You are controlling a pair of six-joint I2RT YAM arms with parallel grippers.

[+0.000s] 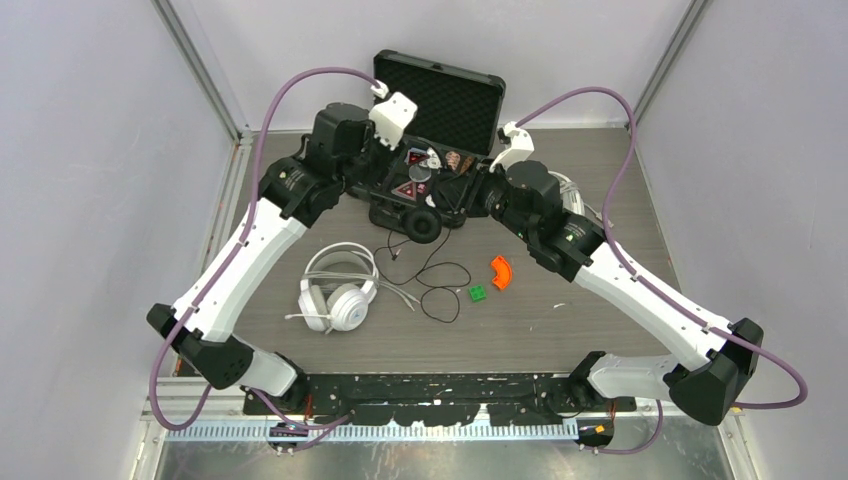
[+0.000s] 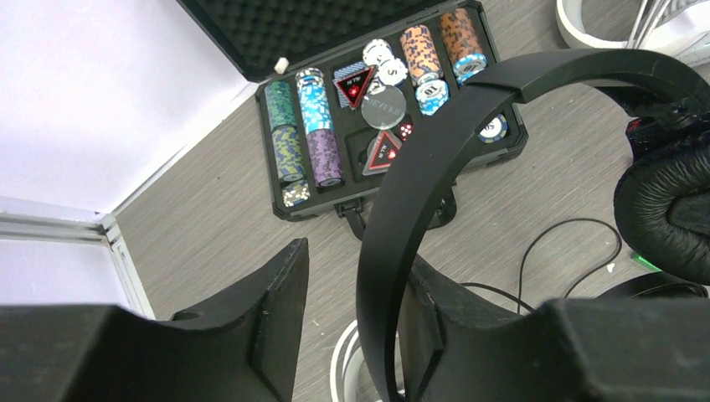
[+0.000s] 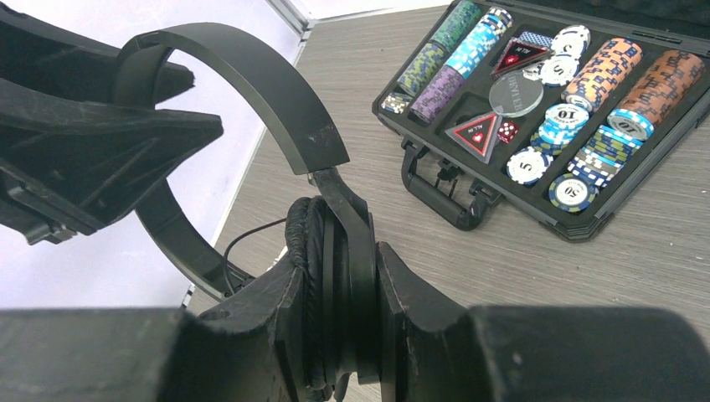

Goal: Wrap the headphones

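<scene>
A pair of black headphones hangs above the open poker case, the cups visible in the top view (image 1: pixel 423 224). My right gripper is shut on an ear cup, with the headband (image 3: pixel 251 75) arching up from it. My left gripper is at the headband (image 2: pixel 435 159), its fingers part open on either side of the band; whether they touch it is unclear. A thin black cable (image 1: pixel 445 285) lies looped on the table below.
White headphones (image 1: pixel 348 308) lie at the front left. An orange piece (image 1: pixel 502 270) and a green brick (image 1: pixel 478 292) lie right of the cable. The poker case (image 1: pixel 439 95) stands at the back, and white coiled items sit behind the right arm.
</scene>
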